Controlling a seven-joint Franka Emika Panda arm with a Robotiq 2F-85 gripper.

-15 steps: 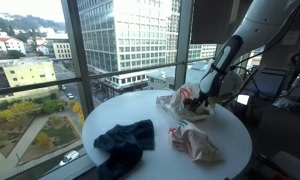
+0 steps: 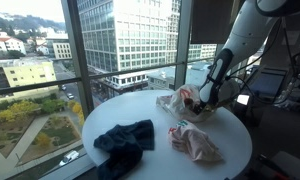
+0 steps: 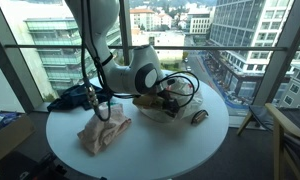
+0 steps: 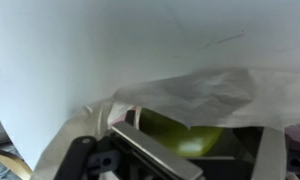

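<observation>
A white plastic bag point(image 2: 174, 102) lies open on the far right part of the round table, with my gripper point(image 2: 197, 104) reaching down into it. In exterior view 2 the same bag point(image 3: 194, 128) spreads beneath and around the gripper. A smooth green object point(image 4: 180, 136) shows inside the bag in the wrist view, under and between my fingers. My gripper is open. The pale edge of the bag crosses just beyond the fingertips. Dark shadow hides the rest of the contents.
A crumpled pinkish bag point(image 2: 195, 142) and a dark blue cloth point(image 2: 125, 145) lie on the white table point(image 2: 115, 112). A small dark object point(image 3: 200, 117) is by the bag's side. Windows stand behind the table; its back left part is clear.
The upper part of the arm has swung to the left and stands more upright. My gripper stays at the white bag; the pinkish bag and cloth have not moved.
</observation>
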